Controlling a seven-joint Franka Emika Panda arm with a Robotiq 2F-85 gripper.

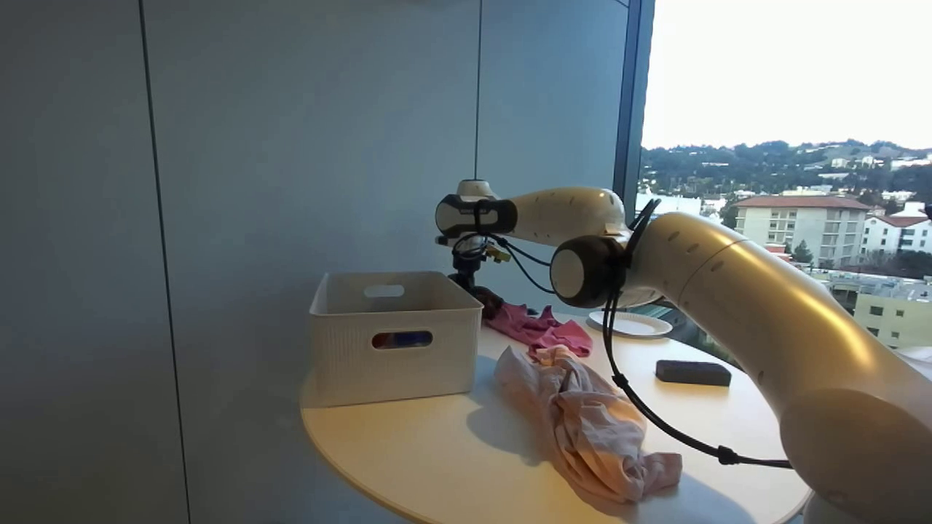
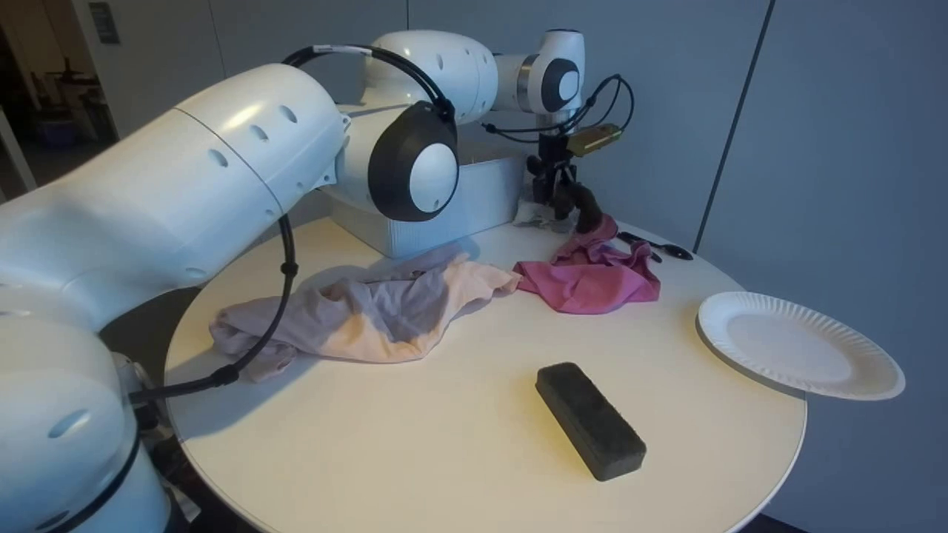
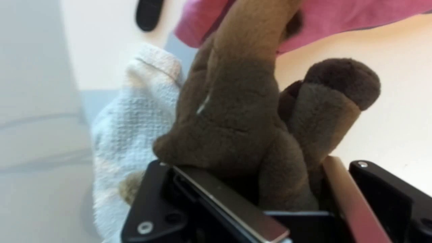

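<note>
A dark brown plush toy fills the middle of the wrist view, its lower part squeezed between the fingers of my gripper. In exterior view 2 the toy hangs slantwise from my gripper, its lower end meeting the pink cloth. My gripper stands behind the far right corner of the white box, partly hidden by it in exterior view 1. Beneath and beside the toy a whitish woven cloth shows in the wrist view.
A pale pink-grey garment lies crumpled by the box. A dark eraser-like block and a white paper plate sit on the round table; the plate overhangs the edge. Black utensils lie behind the pink cloth.
</note>
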